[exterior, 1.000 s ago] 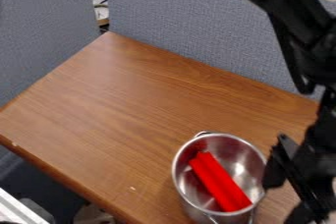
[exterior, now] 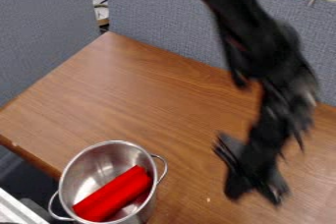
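Observation:
A steel pot [exterior: 92, 169] with side handles stands at the front left of the wooden table, near its edge. A red cylindrical object [exterior: 113, 195] lies inside it. My gripper [exterior: 250, 169] is at the lower right, to the right of the pot and apart from it, blurred; whether it is open or shut cannot be seen.
The table [exterior: 132, 90] is clear behind the pot and in the middle. Grey partitions [exterior: 157, 22] border the back and left sides.
The pot has moved left. My gripper has moved away from it and slightly up.

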